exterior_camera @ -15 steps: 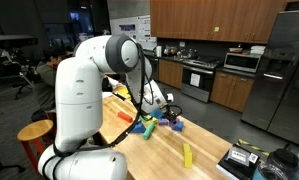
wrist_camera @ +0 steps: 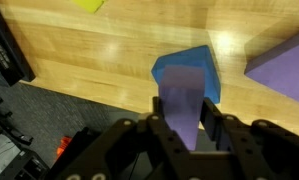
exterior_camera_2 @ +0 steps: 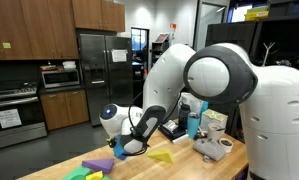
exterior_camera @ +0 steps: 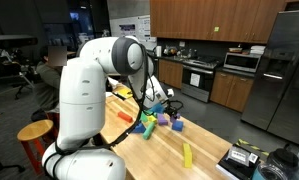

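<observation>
My gripper is shut on a small purple block (wrist_camera: 181, 100), which sticks out past the fingers in the wrist view. Beneath the held block, a blue block (wrist_camera: 201, 58) rests on the wooden table and is partly covered by it. Whether the two touch cannot be told. Another purple block (wrist_camera: 285, 66), larger and wedge-like, lies to the right in that view. From the first exterior side, the gripper (exterior_camera: 173, 109) hangs close to the blue block (exterior_camera: 177, 126).
A yellow block (exterior_camera: 187, 155) lies on the tabletop (exterior_camera: 214, 130), away from the cluster. Green blocks (exterior_camera_2: 81, 173) and a purple one (exterior_camera_2: 99, 164) crowd one side. Dark items (exterior_camera: 239, 158) stand along the table's right side. Bare wood separates them from the blocks.
The gripper has shifted only slightly near the blue block, which shows more clearly now. The other blocks look unmoved.
</observation>
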